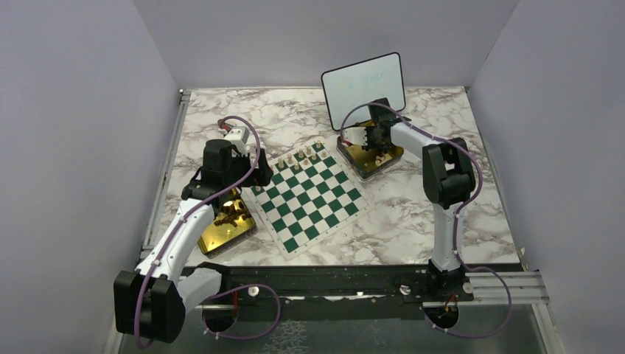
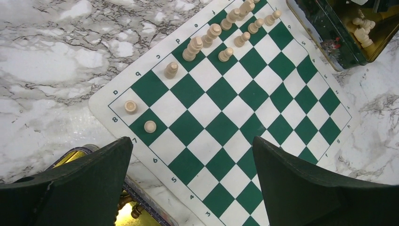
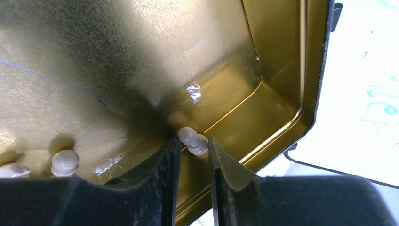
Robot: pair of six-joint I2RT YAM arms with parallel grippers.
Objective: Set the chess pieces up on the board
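Note:
The green-and-white board (image 1: 309,206) has white pieces along its far side and two single pieces (image 2: 150,126) near one corner. My left gripper hangs open over the board's left end, nothing between its fingers. My right gripper is down in the right tin (image 3: 263,127), its fingertips close together at a small pale piece (image 3: 188,136) by the tin's wall; whether they grip it I cannot tell. More pale pieces (image 3: 65,160) lie in that tin.
A tin (image 1: 221,240) with dark pieces sits left of the board under my left arm. A whiteboard (image 1: 361,85) stands behind the right tin. The table's front right (image 1: 472,228) is largely clear.

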